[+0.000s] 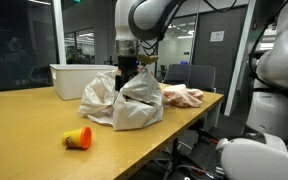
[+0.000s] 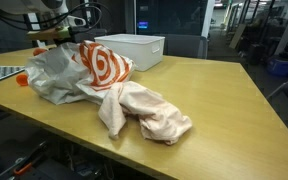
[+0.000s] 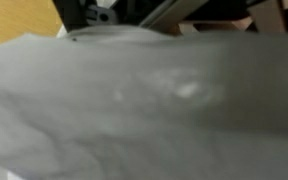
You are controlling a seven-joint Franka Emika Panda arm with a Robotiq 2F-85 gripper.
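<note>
A crumpled white plastic bag (image 1: 136, 103) stands on the wooden table; its red-and-white printed side (image 2: 106, 66) shows in exterior view 2. My gripper (image 1: 132, 72) is down at the top of the bag, its fingers open. In the wrist view the pale bag (image 3: 154, 110) fills most of the picture, right up against the gripper. The fingertips are partly hidden there, and what lies inside the bag cannot be seen. An orange-and-yellow cup (image 1: 78, 138) lies on its side, on the table to the left of the bag in exterior view 1.
A pale pink cloth (image 2: 144, 110) lies crumpled beside the bag. Behind stands a white box (image 2: 134, 46). A wide stretch of bare table (image 2: 224, 95) is free at the right of exterior view 2.
</note>
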